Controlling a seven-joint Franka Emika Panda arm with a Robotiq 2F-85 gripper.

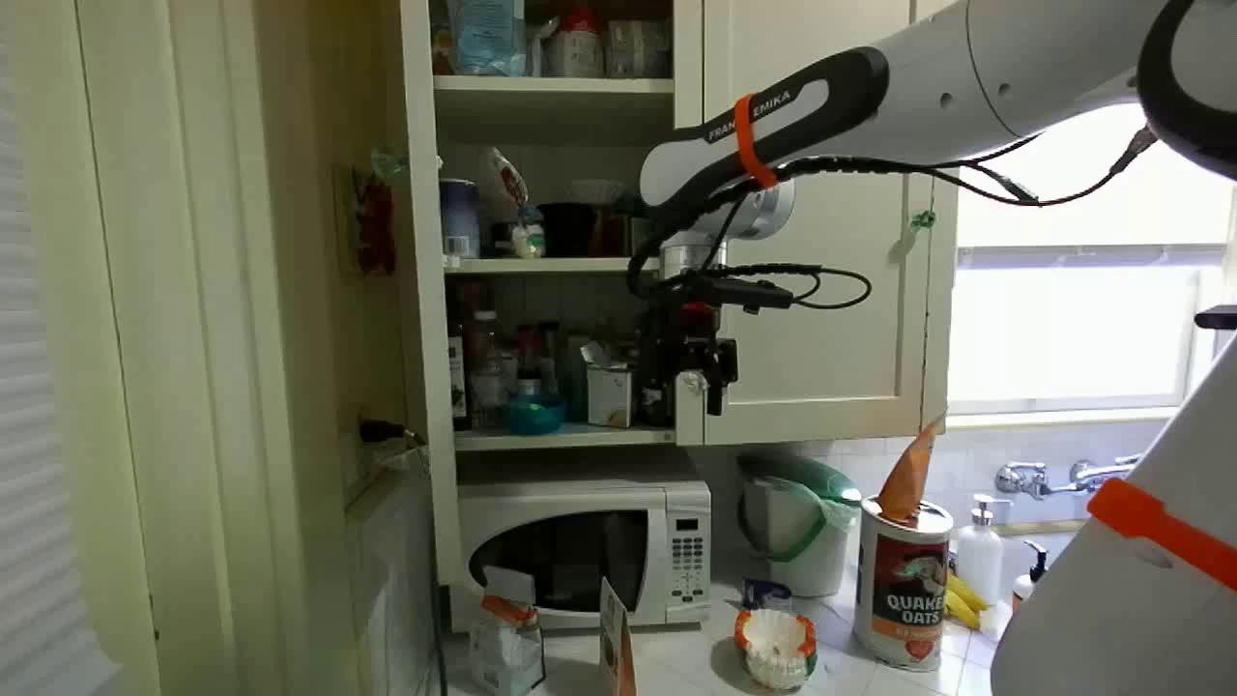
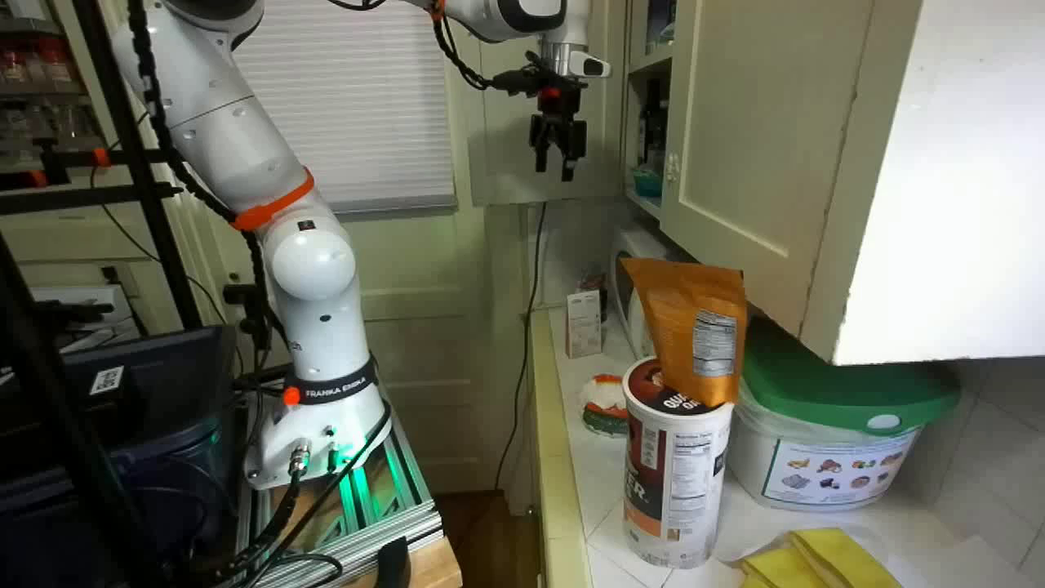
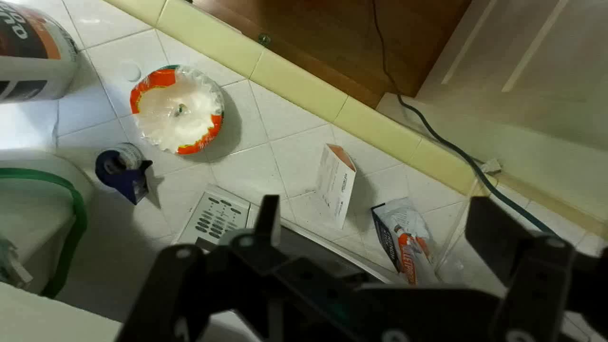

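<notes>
My gripper (image 2: 554, 175) hangs fingers-down, high above the counter and near the open cupboard. It is open, with its two dark fingers spread wide and nothing between them in the wrist view. Below it on the counter are a small upright box (image 3: 336, 185) and a crumpled bag (image 3: 405, 239). A round package with a red-orange band (image 3: 181, 109) lies farther along. The Quaker Oats canister (image 1: 904, 586) stands to the right, with an orange pouch (image 2: 688, 333) on its top.
A white microwave (image 1: 586, 545) sits under the cupboard shelves (image 1: 557, 266). The closed cupboard door (image 1: 812, 232) is close to the gripper. Past the round package are a blue tape dispenser (image 3: 128, 177) and a green-lidded bin (image 2: 833, 461). Bare counter tiles lie between the items.
</notes>
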